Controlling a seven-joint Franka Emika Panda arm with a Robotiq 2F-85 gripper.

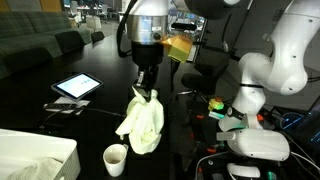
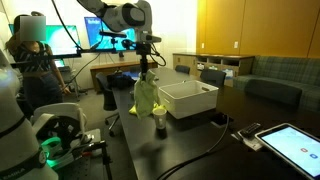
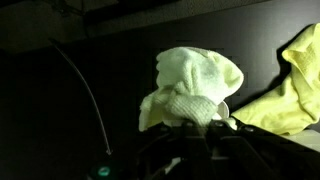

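A pale yellow cloth (image 1: 143,122) hangs bunched from my gripper (image 1: 146,92), which is shut on its upper part. It hangs above the dark table, to the right of a white mug (image 1: 115,159) in exterior view 1. In exterior view 2 the cloth (image 2: 147,97) hangs beside the mug (image 2: 160,120). Seen from the wrist, the held cloth (image 3: 195,80) spreads out below the fingertips and covers most of the mug, leaving only a bit of its rim showing. The cloth also hides part of the fingers.
Another yellow cloth (image 3: 292,98) lies at the right of the wrist view. A white box (image 2: 187,98) stands near the mug. A tablet (image 1: 77,86) and a dark cable lie on the table, which has free room around them.
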